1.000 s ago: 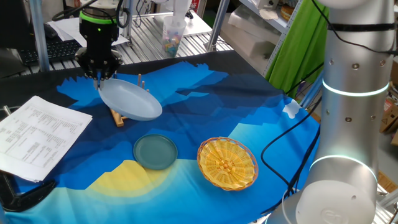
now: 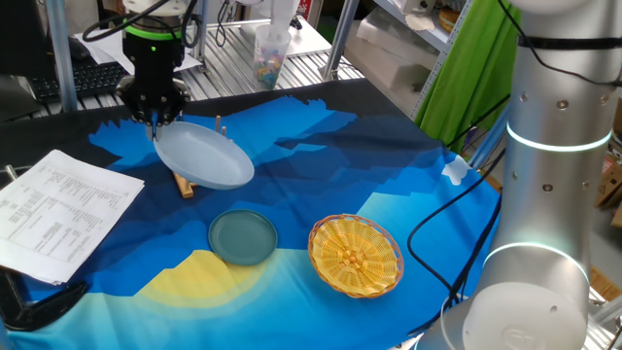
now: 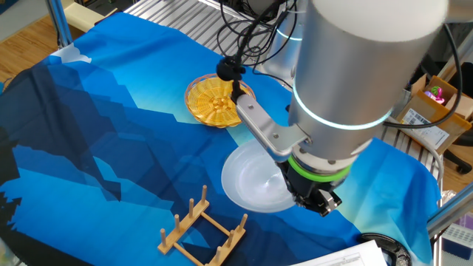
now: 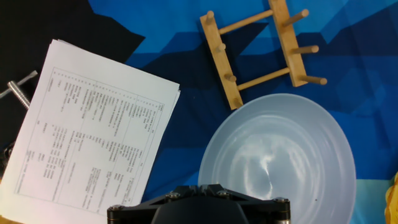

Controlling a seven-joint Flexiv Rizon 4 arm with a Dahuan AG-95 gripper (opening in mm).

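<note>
A pale blue-white oval plate hangs tilted in the air, its left edge pinched by my gripper, which is shut on the rim. From above, the plate fills the lower right of the wrist view, and the dark gripper meets its near left edge. The wooden dish rack with upright pegs stands just beyond the plate; in exterior view 1 the plate hides most of it. A teal round plate lies flat on the cloth, clear of the held plate.
A yellow wicker basket sits right of the teal plate. Printed papers cover the left side, near a black clamp. Open cloth lies between rack and basket. The robot's column rises at the right.
Almost nothing differs; the held plate and gripper stay in nearly the same place, with only a very slight shift of the arm.
</note>
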